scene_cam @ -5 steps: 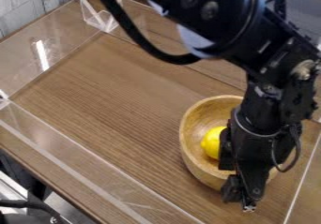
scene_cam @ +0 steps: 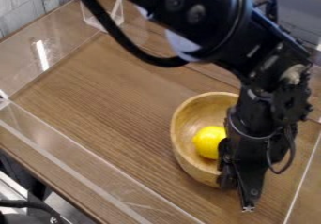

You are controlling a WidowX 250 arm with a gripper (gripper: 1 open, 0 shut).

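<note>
A light wooden bowl (scene_cam: 190, 119) sits on the wooden table at the lower right, with a yellow round object (scene_cam: 208, 142) inside it. The black gripper (scene_cam: 236, 178) reaches down over the bowl's right side, its fingers low at the front rim and beside the yellow object. It looks shut on the bowl's rim, though the fingertips partly hide the contact. The bowl's right part is hidden behind the gripper.
The bare table top (scene_cam: 94, 111) takes up the left and middle, with free room there. Clear plastic edging runs along its left and front. A small clear holder (scene_cam: 101, 10) stands at the back left.
Over the last second the bowl and yellow object have shifted slightly left, along with the gripper at the bowl's front right.
</note>
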